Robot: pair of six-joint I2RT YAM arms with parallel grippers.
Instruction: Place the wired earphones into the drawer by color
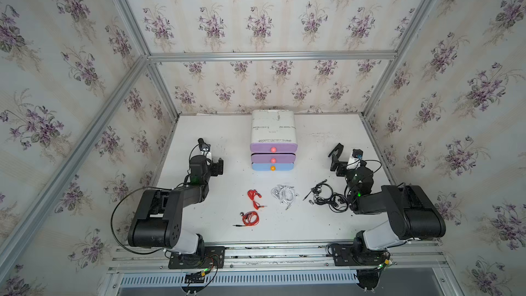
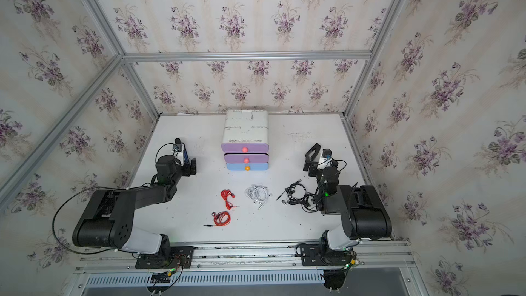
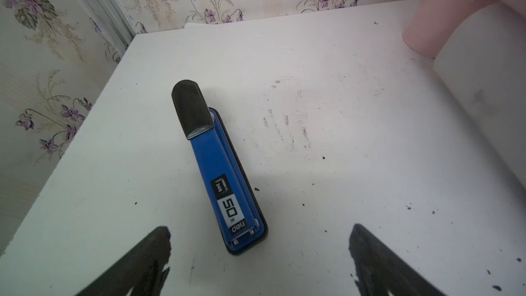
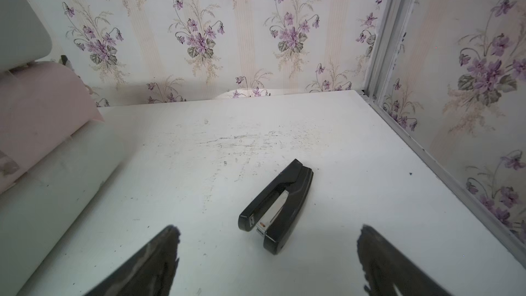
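Note:
A small drawer unit (image 1: 272, 123) with two purple fronts and a lower blue front (image 1: 263, 166) stands at the back middle, its drawers apparently closed. In front lie red wired earphones (image 1: 250, 219) in two bundles, white earphones (image 1: 283, 194) in the middle and black earphones (image 1: 328, 200) on the right, beside the right arm. My left gripper stands open above the table left of the unit, facing a blue stapler. My right gripper is open on the right, facing a black stapler. Neither holds anything.
The blue stapler (image 3: 219, 181) lies at the back left, the black stapler (image 4: 293, 202) at the back right. A pink object (image 3: 438, 11) shows behind the unit in the left wrist view. Table space (image 1: 213, 126) beside the unit is mostly clear.

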